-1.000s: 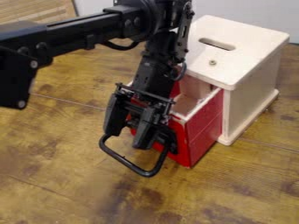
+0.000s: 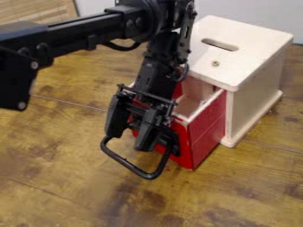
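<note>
My black gripper (image 2: 142, 124) hangs low in the centre of the camera view, down at the front of a red box (image 2: 204, 133), whose pale interior shows above and to the right of it. A black looped bar (image 2: 151, 172) juts out below the gripper. The gripper's fingers are dark and overlap the box, so I cannot tell whether they are open or shut, or whether anything is between them.
A white wooden block with a slot and a knob (image 2: 246, 57) stands behind and right of the red box. The wooden floor (image 2: 59, 177) is clear at the left and front.
</note>
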